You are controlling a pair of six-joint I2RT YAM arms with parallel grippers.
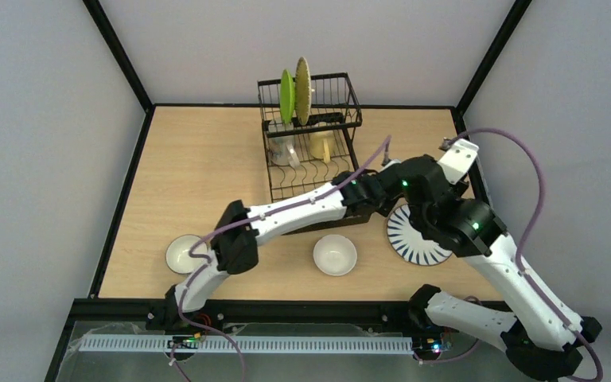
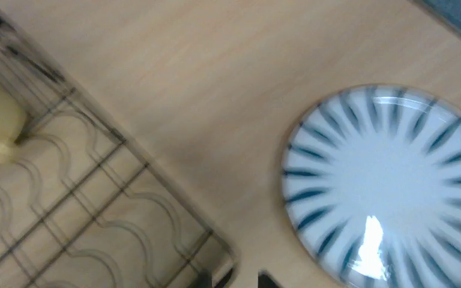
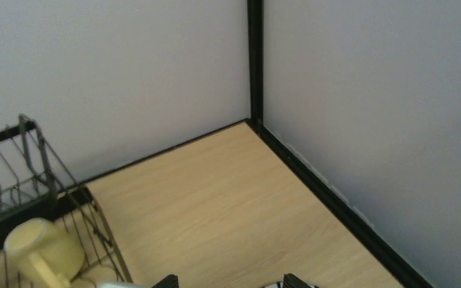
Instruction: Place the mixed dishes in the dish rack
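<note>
The black wire rack point(image 1: 310, 185) holds a green plate point(image 1: 286, 97), a speckled plate point(image 1: 303, 89), a clear mug point(image 1: 285, 150) and a yellow mug point(image 1: 322, 144). A blue-striped plate point(image 1: 406, 243) lies right of the rack; two white bowls point(image 1: 334, 253) point(image 1: 183, 255) stand on the front table. My left gripper point(image 1: 378, 199) is over the rack's front right; its wrist view is blurred, and whether the gripper is open or shut is unclear. My right gripper is raised on the right, open with nothing visible between its fingertips.
Table space point(image 1: 191, 159) left of the rack is clear, as is the back right corner. Walls and black frame edges bound the table. Both arms are close together near the rack's right front.
</note>
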